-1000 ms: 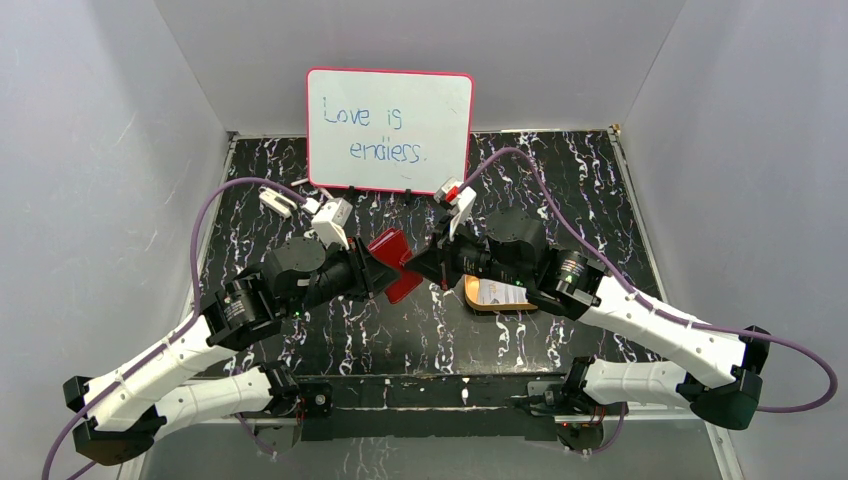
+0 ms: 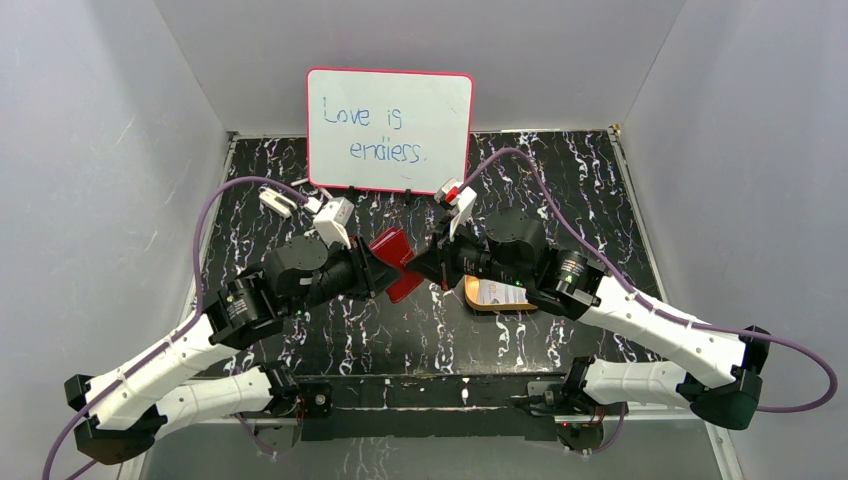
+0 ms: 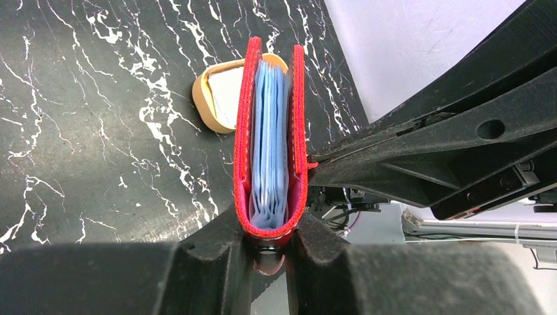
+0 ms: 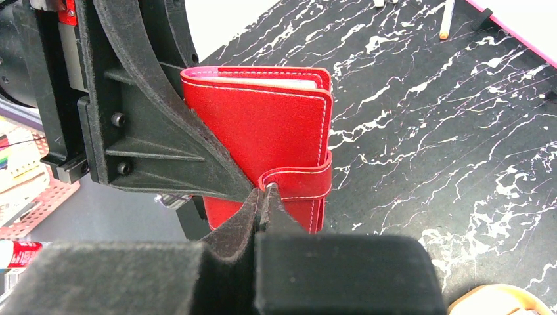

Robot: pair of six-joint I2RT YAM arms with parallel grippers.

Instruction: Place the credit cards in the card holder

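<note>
A red leather card holder (image 2: 392, 255) is held upright between the two grippers above the table. My left gripper is shut on it; from the left wrist view its stack of translucent blue sleeves (image 3: 266, 144) shows between the red covers. My right gripper is shut, its fingertips at the strap (image 4: 299, 180) of the holder; I see nothing clearly between them. A yellow tray (image 2: 500, 305) with pale cards (image 2: 495, 292) in it lies on the table, partly behind the right arm.
A whiteboard (image 2: 388, 120) with writing stands at the back, small white items (image 2: 278, 202) near its left. The marble table's front middle is clear. Walls enclose both sides and the back.
</note>
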